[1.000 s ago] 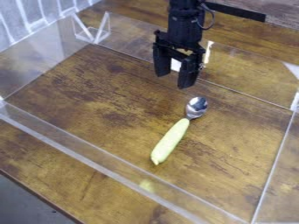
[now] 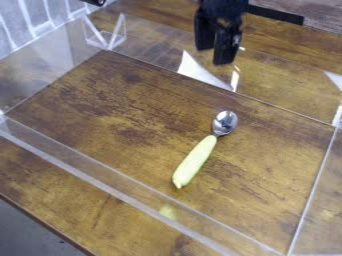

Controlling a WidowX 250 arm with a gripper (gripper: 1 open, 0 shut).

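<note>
A black robot gripper (image 2: 217, 40) hangs high at the top middle, blurred, with its fingers apart and nothing visible between them. Below it, inside a clear-walled tray (image 2: 80, 130) on the wooden table, lies a metal spoon (image 2: 225, 124) with a thick pale yellow-green handle, lying diagonally. A white patch (image 2: 207, 70) shows beyond the tray floor under the gripper.
Transparent walls surround the wooden work area. The left half of the tray floor is bare. A grey wall with white lines (image 2: 24, 22) stands at the top left.
The gripper has risen and moved back, away from the tray floor, toward the top of the view. The spoon has not moved.
</note>
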